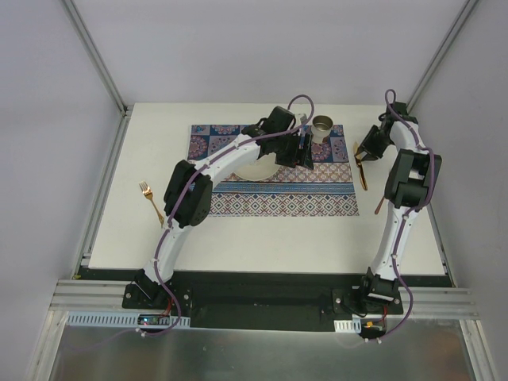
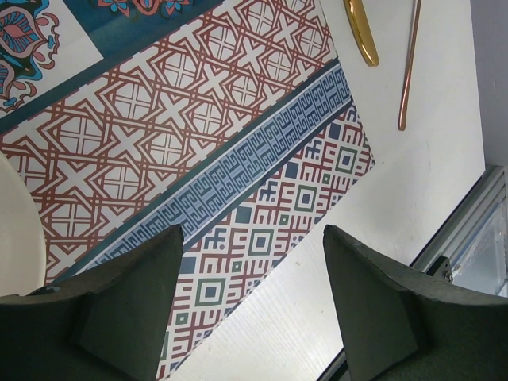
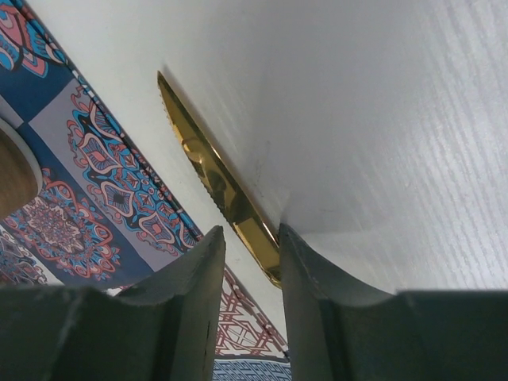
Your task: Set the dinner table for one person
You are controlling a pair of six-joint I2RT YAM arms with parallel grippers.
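A patterned placemat (image 1: pixel 278 205) carries a pale plate (image 1: pixel 254 171), partly under my left gripper (image 1: pixel 298 157), and a metal cup (image 1: pixel 321 127) at its top right. My left gripper is open over the mat, nothing between its fingers. A gold knife (image 3: pixel 218 178) lies just right of the mat. My right gripper is low at the knife's lower end in the right wrist view, fingertips apart and open beside it. A thin gold utensil (image 2: pixel 409 71) lies further right; a gold fork (image 1: pixel 149 198) lies left of the mat.
The table (image 1: pixel 270 246) has free room at front and left. Walls and metal rails (image 1: pixel 456 48) border the sides and back, close to my right arm.
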